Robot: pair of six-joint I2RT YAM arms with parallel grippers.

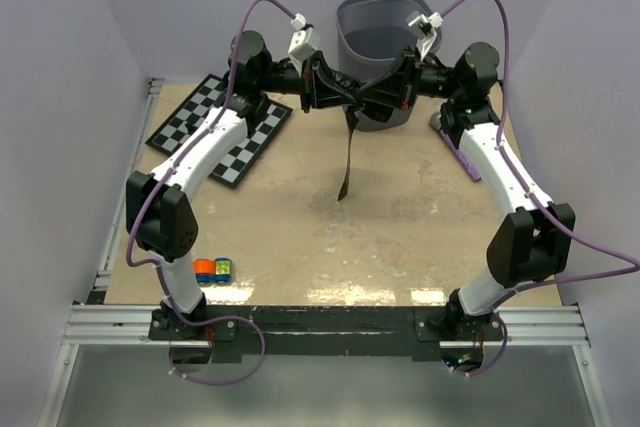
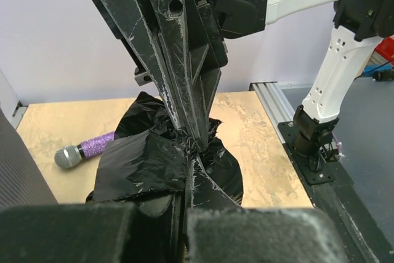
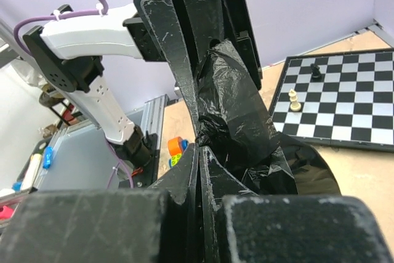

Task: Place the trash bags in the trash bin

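A thin black trash bag (image 1: 349,152) hangs as a narrow strip below the two meeting grippers in the top view. In the left wrist view its crumpled plastic (image 2: 144,161) spreads around the fingertips. My left gripper (image 1: 350,99) and right gripper (image 1: 366,105) meet tip to tip in front of the grey trash bin (image 1: 360,62). Both are shut, with bag film gathered at their fingertips. The right wrist view shows more black plastic (image 3: 237,112) bunched beside the left fingers (image 3: 175,47). Exactly how much film each pair pinches is partly hidden.
Left of the grippers lies a checkered board (image 1: 240,159), with two chess pieces visible on it. A purple microphone (image 1: 460,152) rests at the right, and an orange and green toy (image 1: 212,270) at front left. The table's middle is clear.
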